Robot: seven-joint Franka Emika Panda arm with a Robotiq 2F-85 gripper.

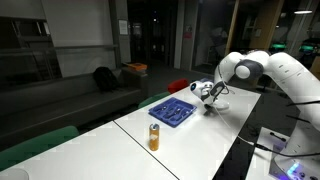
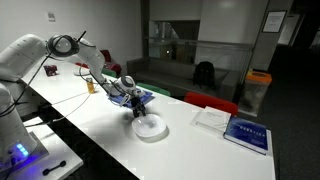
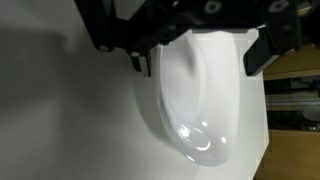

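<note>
A round white dish [image 2: 150,126] lies on the white table, its raised rim catching the light. In the wrist view the dish [image 3: 195,90] fills the middle, with part of it hidden behind dark gripper parts. My gripper [image 2: 138,110] is low over the table at the dish's edge nearest the blue rack. It stands open, and nothing shows as held. From the other side, the gripper [image 1: 207,101] partly covers the dish [image 1: 221,103]. Whether a finger touches the rim is too small to tell.
A blue rack [image 1: 172,112] stands close to the arm. An orange bottle [image 1: 154,137] is farther along the table. In exterior view 2, a white box [image 2: 210,119] and a blue book [image 2: 247,134] lie beyond the dish. The table's front is clear.
</note>
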